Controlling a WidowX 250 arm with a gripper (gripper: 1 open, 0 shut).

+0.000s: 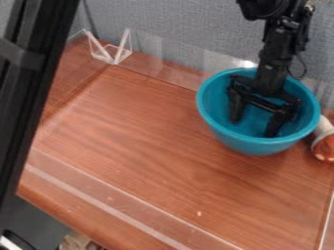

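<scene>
The black gripper [261, 105] reaches down from the top right into a teal bowl [228, 135] on the right side of the wooden table. Its two fingers are inside the bowl, pointing down and toward the viewer. Whether anything is between them, or whether they press on the bowl, I cannot tell.
A white and orange object [326, 148], partly hidden, lies right of the bowl. A white wire frame [108, 51] stands at the back left. A black post fills the left edge. The middle and front of the table are clear.
</scene>
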